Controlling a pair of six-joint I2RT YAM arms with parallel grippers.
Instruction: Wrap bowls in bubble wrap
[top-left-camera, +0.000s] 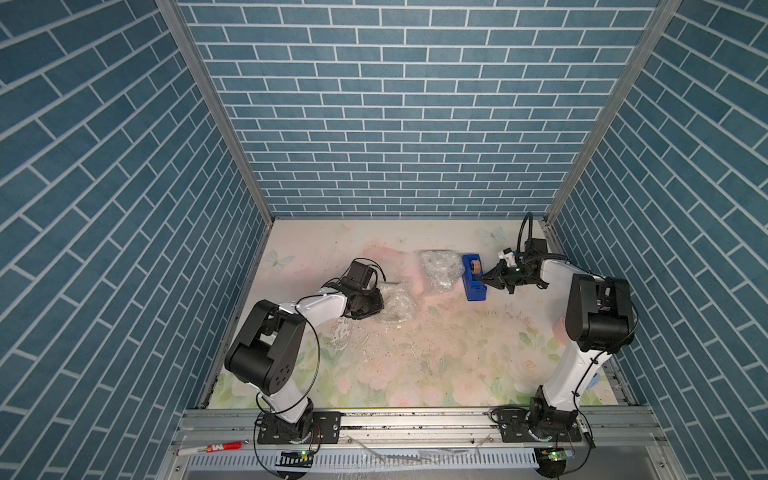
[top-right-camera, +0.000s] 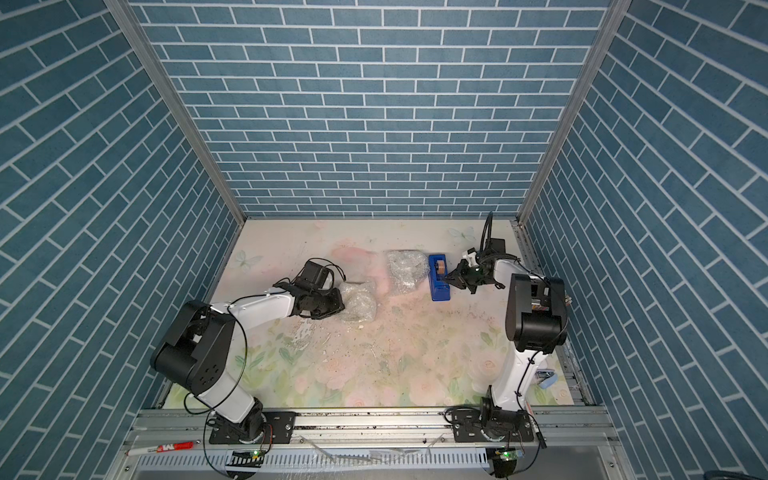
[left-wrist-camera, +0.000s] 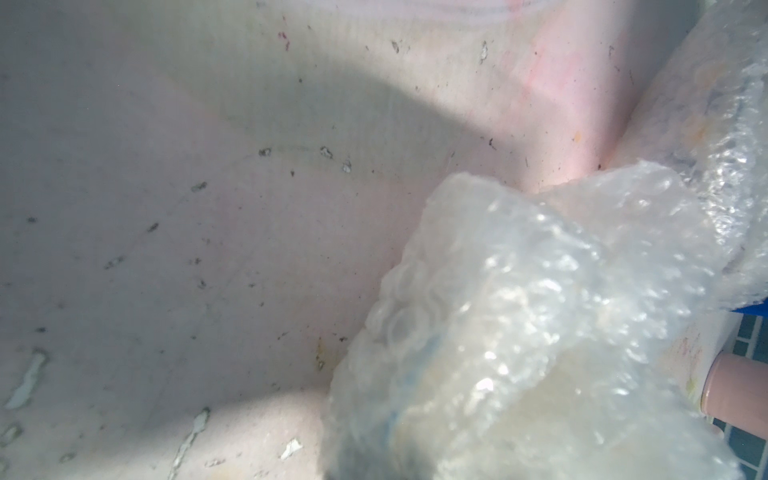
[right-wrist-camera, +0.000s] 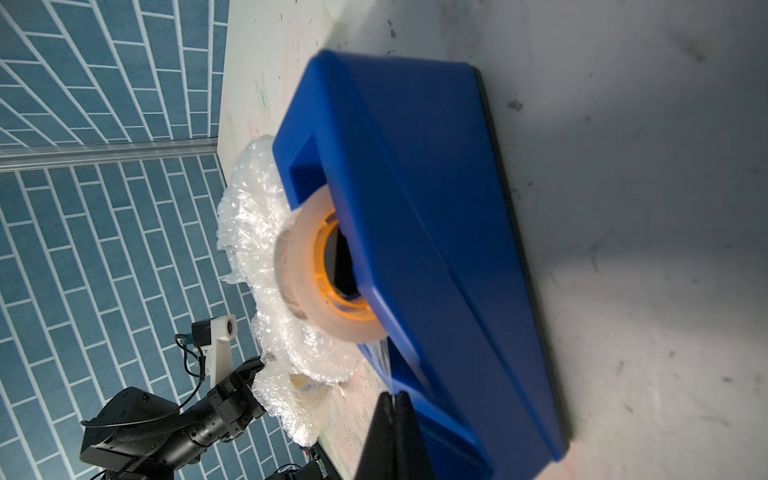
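Observation:
A crumpled bubble-wrapped bundle (top-left-camera: 398, 304) lies on the table left of centre, with my left gripper (top-left-camera: 378, 307) shut on its left side. In the left wrist view the clear wrap (left-wrist-camera: 520, 320) covers the fingers, and a faint blue and orange tint shows through it. Farther back, a second wrapped bundle (top-left-camera: 441, 270) rests against the blue tape dispenser (top-left-camera: 473, 277). My right gripper is shut at the dispenser's right side. From the tape roll (right-wrist-camera: 324, 272), a clear strip runs down to its fingertips; whether it is pinched between them I cannot tell.
Bare table (top-left-camera: 448, 360) spreads in front of the bundles, marked with small scuffs. Brick-patterned walls close in the back and sides. A red marker (top-left-camera: 216, 448) lies beyond the table's front edge.

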